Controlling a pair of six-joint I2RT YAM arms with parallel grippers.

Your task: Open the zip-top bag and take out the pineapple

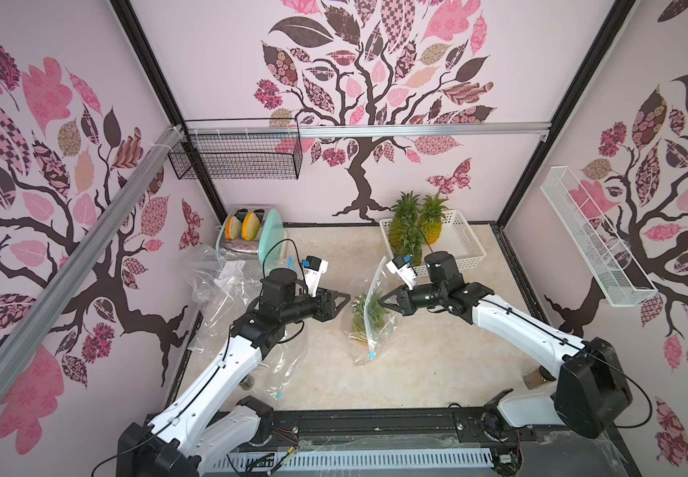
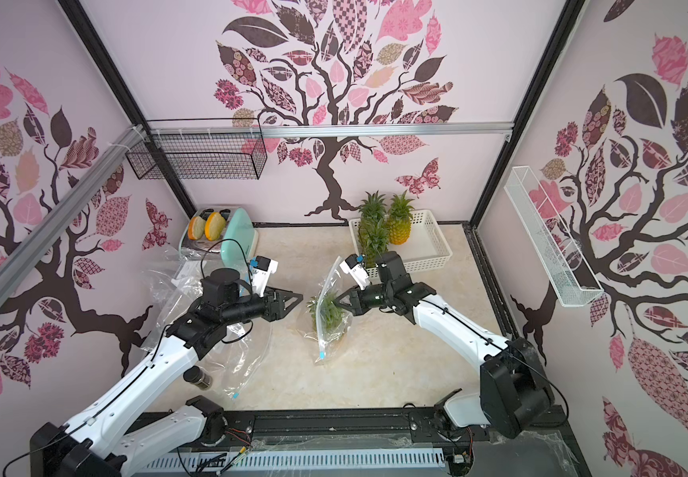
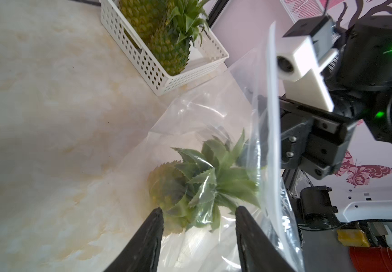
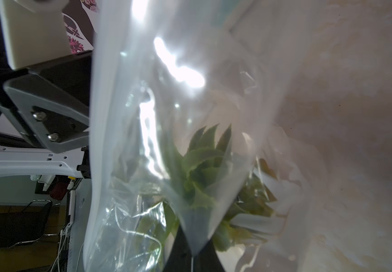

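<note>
The clear zip top bag [image 1: 374, 314] stands mid-table with its pale zip strip [image 3: 273, 149] running along the mouth. Inside, a pineapple [image 3: 205, 181] shows its green crown through the film, and much of its body is obscured. My right gripper is shut on the bag film, which gathers into a V at its fingertips. Left of the bag, my left gripper [image 1: 347, 305] is open, a gap showing between its fingers, with the bag beyond them. Whether the zip has parted cannot be made out.
At the back right, a white basket [image 1: 461, 246] holds several pineapples [image 1: 405, 226]. Another clear plastic bag [image 1: 236, 310] lies flat under and beside the left arm. A mint-green rack [image 1: 272, 234] stands back left. The front of the table is mostly bare.
</note>
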